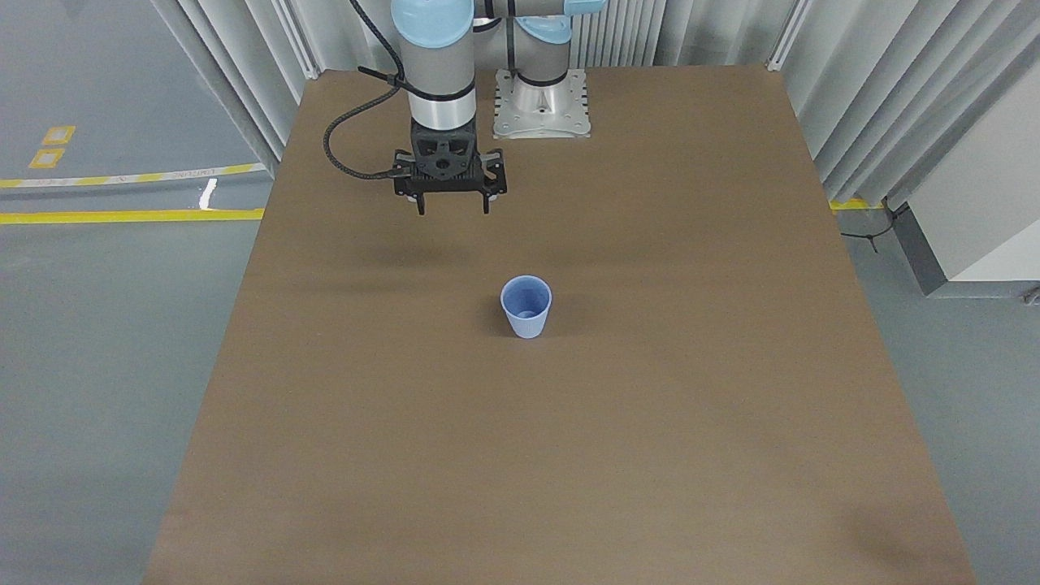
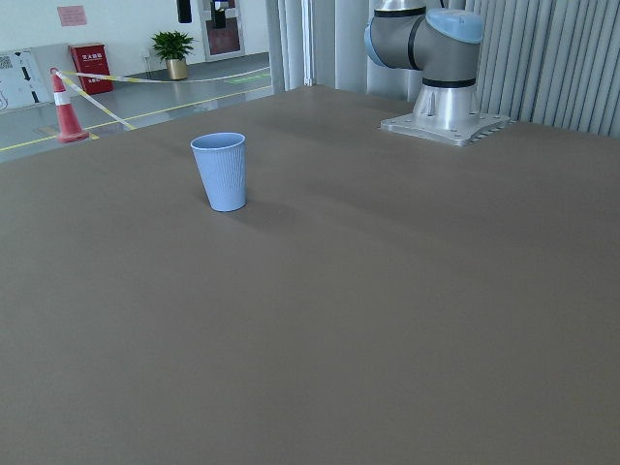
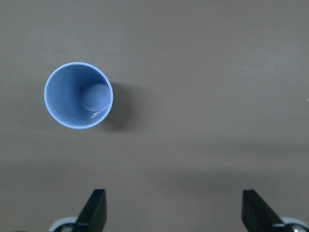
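A light blue cup (image 1: 526, 312) stands upright on the brown table, near its centre in the front view; the left view shows the same cup (image 2: 221, 179) upright. In the wrist view the empty cup (image 3: 67, 95) sits up and to the left of my fingertips. My gripper (image 1: 452, 206) hangs above the table, behind and to the left of the cup, apart from it. Its two black fingers stand wide apart, open, with nothing between them; in the wrist view the gripper shows at the bottom edge. Only the finger tips show at the top of the left view.
The table (image 1: 682, 390) is otherwise bare, with free room all round the cup. The arm's base plate (image 1: 575, 122) is fixed at the back edge, before pleated curtains. Floor lies beyond both side edges.
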